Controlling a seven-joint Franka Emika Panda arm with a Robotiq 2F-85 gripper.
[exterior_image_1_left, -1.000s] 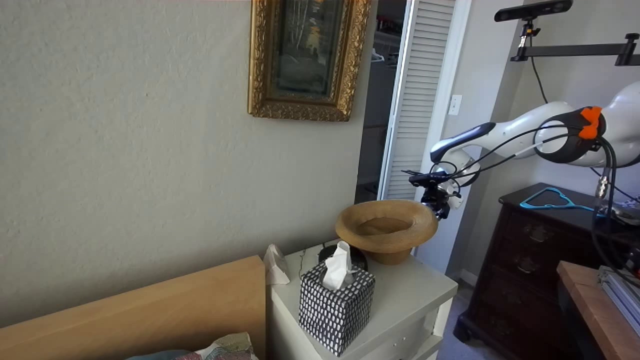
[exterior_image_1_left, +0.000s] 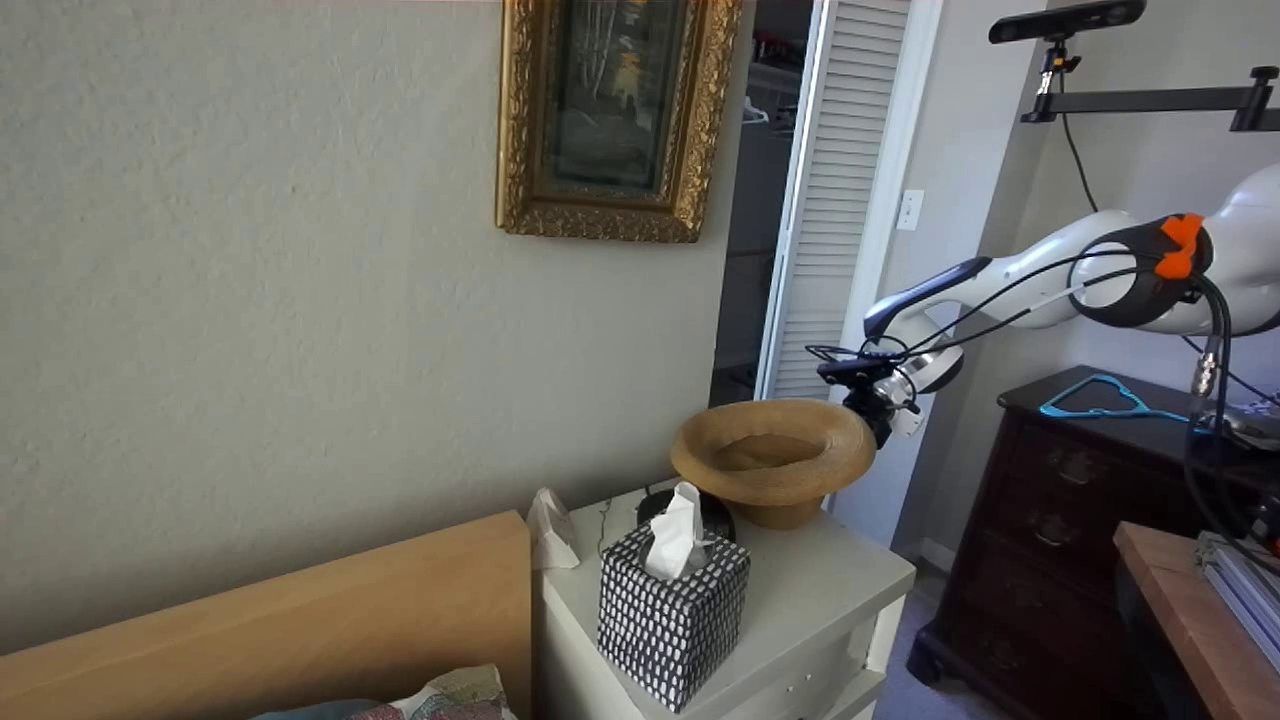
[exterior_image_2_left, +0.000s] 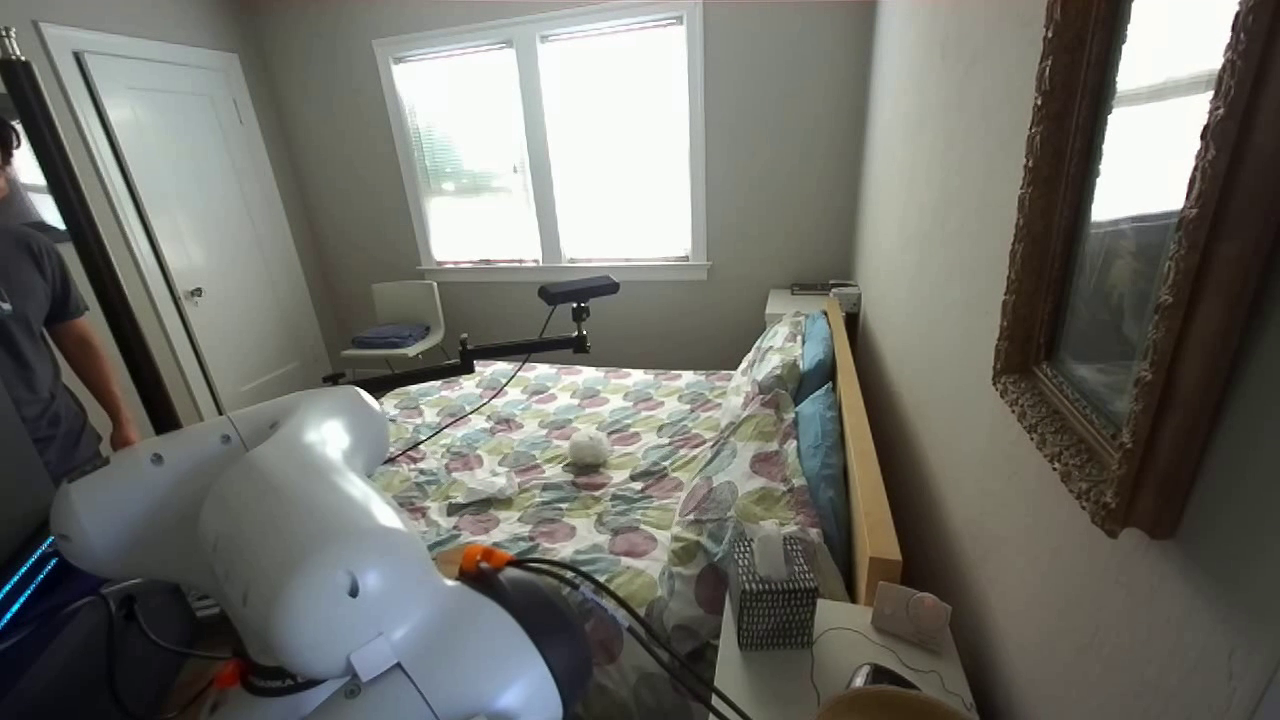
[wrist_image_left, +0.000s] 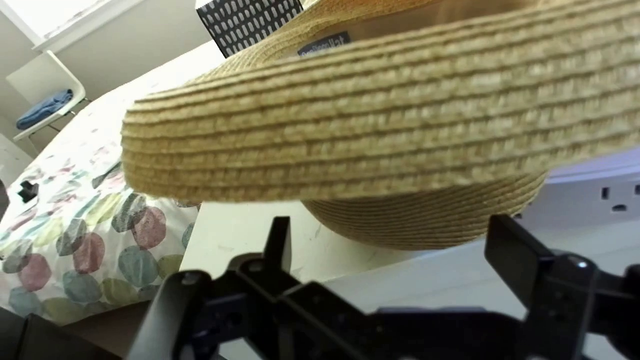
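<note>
A tan woven straw hat (exterior_image_1_left: 774, 454) rests upside down on the white nightstand (exterior_image_1_left: 840, 576), its brim spread upward and its hollow showing. In the wrist view the hat's brim (wrist_image_left: 360, 132) fills the upper part, close to the camera, with the crown below and behind it. My gripper is open, its two fingers wide apart below the brim edge, and no object is held between them. From the first exterior view, the gripper (exterior_image_1_left: 873, 426) hangs at the hat's right side, partly behind the brim. Whether a finger touches the brim cannot be told.
A black-and-white tissue box (exterior_image_1_left: 674, 612) stands on the nightstand beside the hat. A small pale wedge-shaped object (exterior_image_1_left: 552, 530) sits near the wall. The wooden headboard (exterior_image_1_left: 360, 600) and the bed (exterior_image_2_left: 576, 420) adjoin the nightstand. A dark dresser (exterior_image_1_left: 1056, 516) stands to the right.
The gripper has tilted and dropped slightly at the hat's right side, with the wrist turned a little. The hat and tissue box have stayed in place.
</note>
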